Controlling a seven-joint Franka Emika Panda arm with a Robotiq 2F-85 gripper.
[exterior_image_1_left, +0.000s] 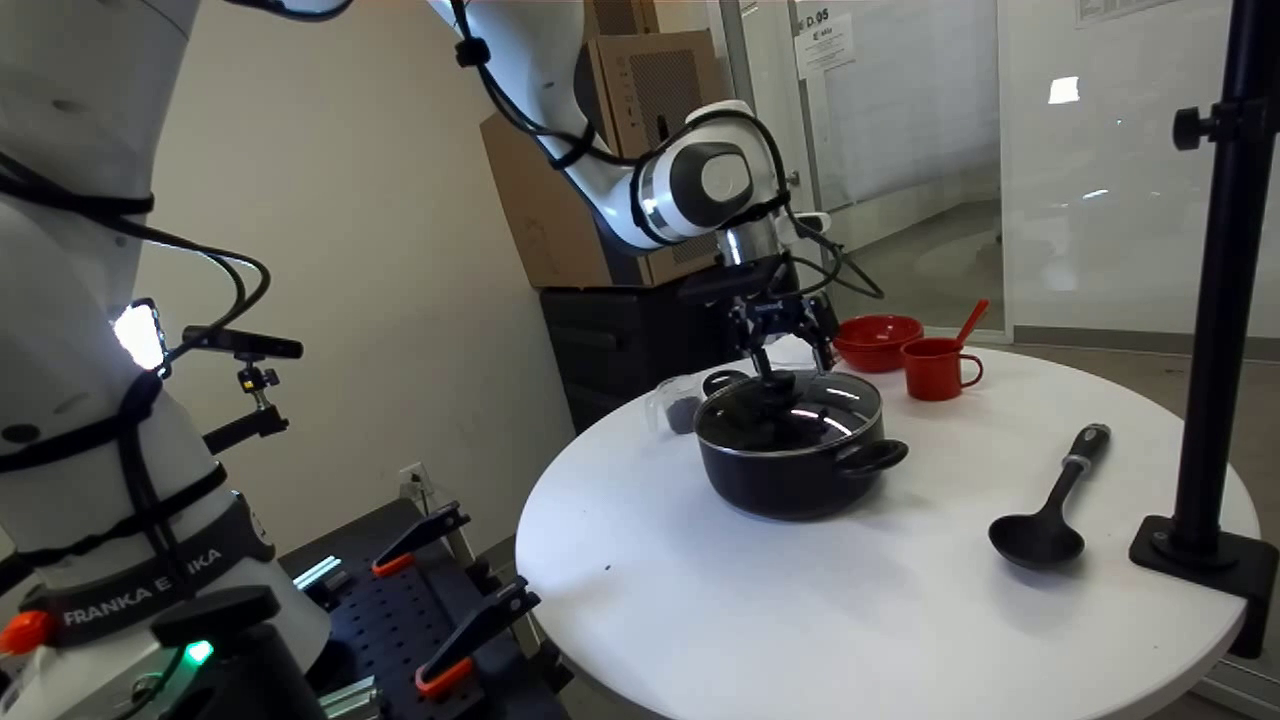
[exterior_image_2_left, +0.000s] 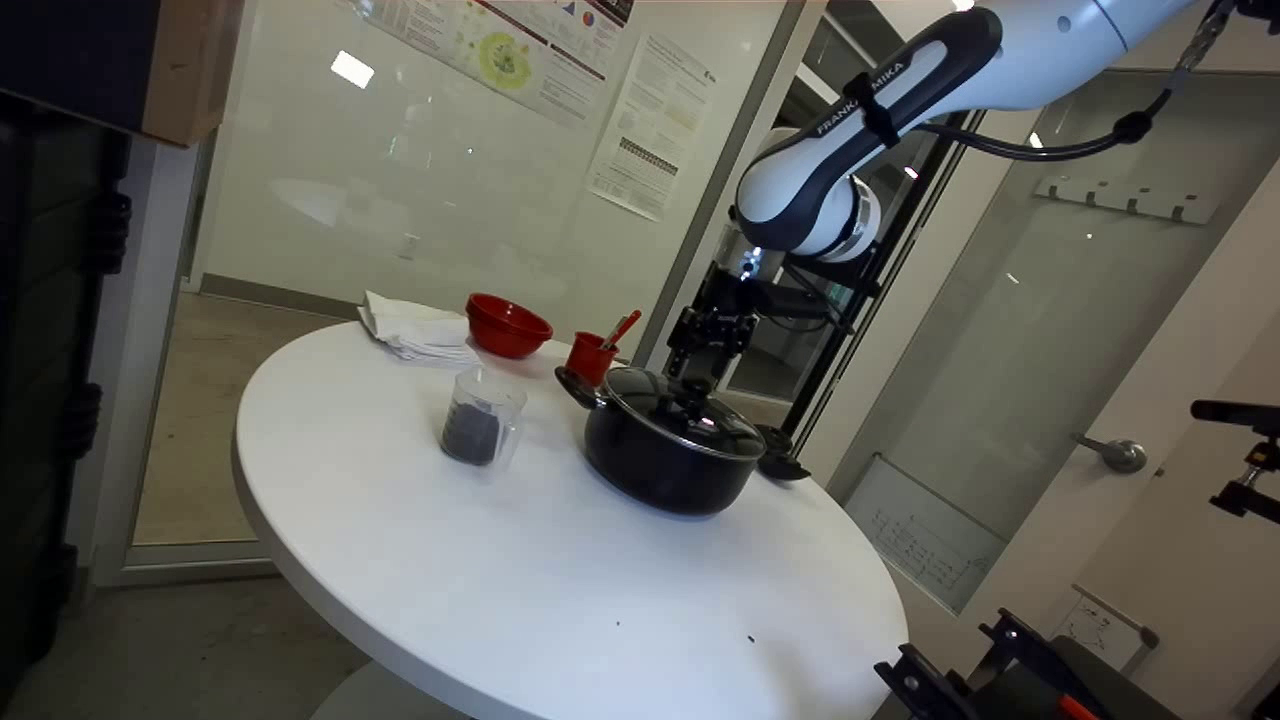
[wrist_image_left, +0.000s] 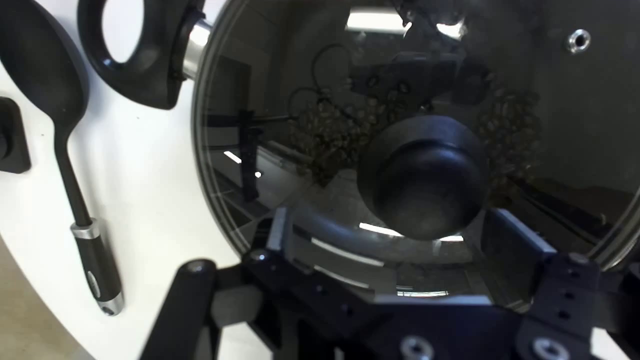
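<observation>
A black pot (exterior_image_1_left: 777, 482) stands on the white table, covered by its glass lid (exterior_image_2_left: 639, 396). The lid's round black knob (wrist_image_left: 424, 179) rises in the middle of the wrist view. Just above the lid, my gripper is open, its two fingers (wrist_image_left: 517, 252) apart on either side of the knob's near edge, with nothing clamped. Through the dark glass, small bean-like pieces show inside the pot, among reflections. From exterior view 2, the gripper (exterior_image_2_left: 693, 382) is directly over the knob and partly hides it.
A black ladle (exterior_image_1_left: 1041, 538) lies to one side. Around the pot's far side are a red mug (exterior_image_1_left: 936, 370), a red bowl (exterior_image_1_left: 877, 342), a clear beaker (exterior_image_2_left: 481, 418) with dark contents and a white cloth (exterior_image_2_left: 415, 326). A black stand (exterior_image_1_left: 1200, 360) rises at the table edge.
</observation>
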